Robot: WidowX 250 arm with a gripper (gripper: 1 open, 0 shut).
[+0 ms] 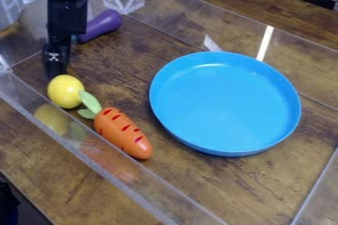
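Note:
The dark gripper [55,53] hangs at the upper left over the wooden surface, just behind a yellow lemon-like toy [65,93]; its fingertips are small and dark, hard to make out. An orange toy carrot [125,133] with green leaves lies in front of the lemon. A purple eggplant-like toy [101,26] lies behind the gripper, to its right.
A large blue plate [224,104] fills the centre right. Clear plastic walls run along the left and front. Bare wood [172,32] lies behind the plate.

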